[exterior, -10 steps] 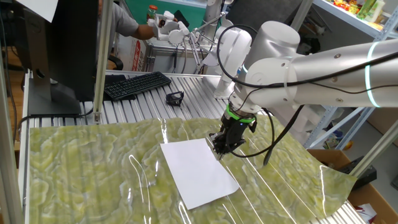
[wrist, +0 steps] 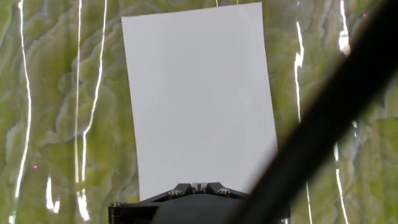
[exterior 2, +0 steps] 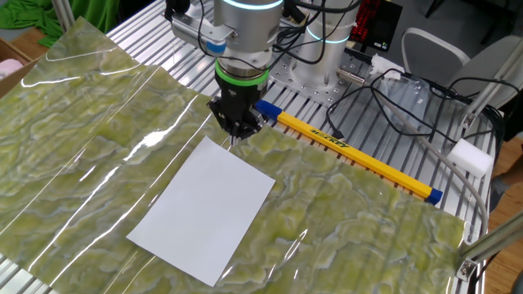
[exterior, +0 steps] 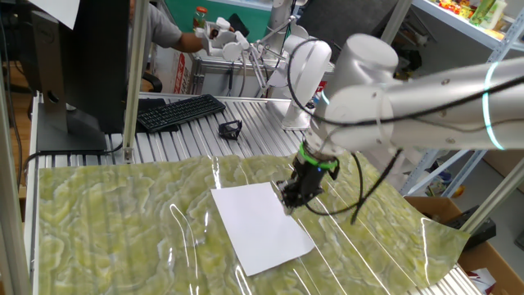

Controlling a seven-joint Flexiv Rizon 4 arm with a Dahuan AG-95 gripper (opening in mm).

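Observation:
A blank white sheet of paper (exterior: 260,229) lies flat on the green marbled cover of the table. In the wrist view the paper (wrist: 202,99) fills the middle, its near edge hidden behind the gripper. My black gripper appears shut, its fingertips together at the bottom centre with nothing visible between them. Seen from the second exterior camera, the gripper (exterior 2: 234,135) points down close to the paper's (exterior 2: 204,208) upper corner. Whether the fingertips touch the surface cannot be told.
A yellow level with blue ends (exterior 2: 351,151) lies along the cover's edge near the robot base. A keyboard (exterior: 180,113) and a small black object (exterior: 230,129) sit on the bare slatted table. Around the paper the green cover (exterior: 123,221) is clear.
The arm and gripper have come down slightly in the last second. The paper has not moved.

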